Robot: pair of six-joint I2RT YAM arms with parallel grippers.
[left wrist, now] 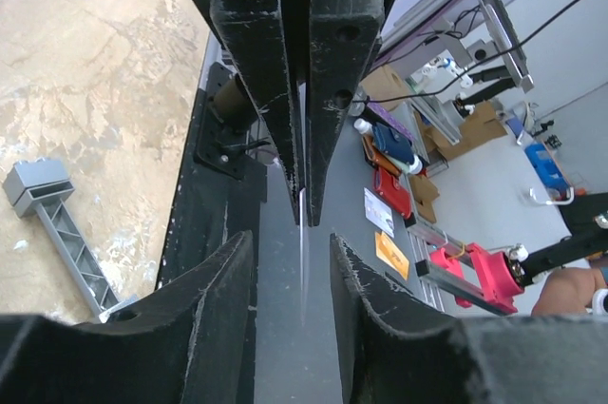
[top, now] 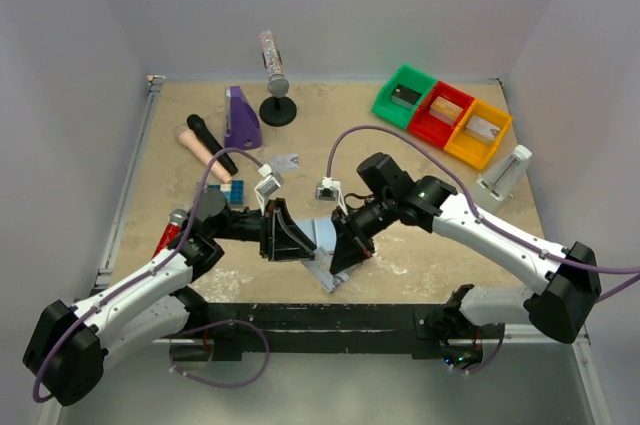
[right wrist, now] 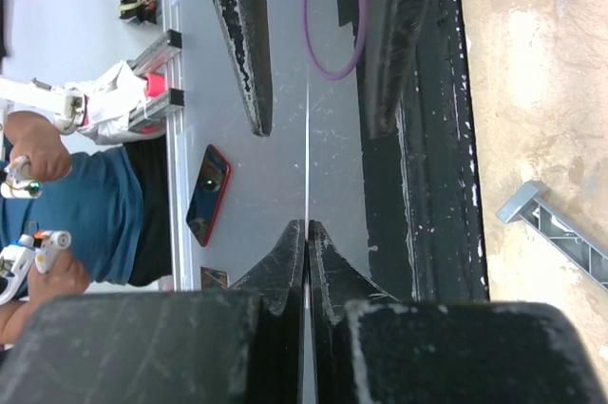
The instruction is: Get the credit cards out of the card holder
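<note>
A thin card [left wrist: 303,271], seen edge-on as a pale line in both wrist views, is held upright in my right gripper, which is shut on it. My left gripper [top: 295,250] has its fingers apart on either side of that card, just beside the right gripper's tips; whether it touches the card is unclear. In the top view the card is partly hidden between the two grippers, and flat pale pieces lie on the table behind them, partly covered.
Green, red and yellow bins [top: 478,130] stand at back right, with a white object [top: 505,175] below them. A purple object [top: 242,123], a black stand [top: 278,111] and tools are at back left.
</note>
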